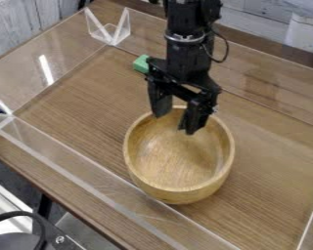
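Note:
My black gripper [178, 109] hangs over the back rim of an empty round tan bowl [179, 163], its two fingers apart, open, with nothing visible between them. A small green object [141, 64] lies behind the arm on the left, partly beside its upper housing.
A white wire-like holder [109, 26] stands at the back left. The wooden table [62, 103] is clear to the left and right of the bowl. A black cable lies at the bottom left corner, and a pale object sits at the far right edge.

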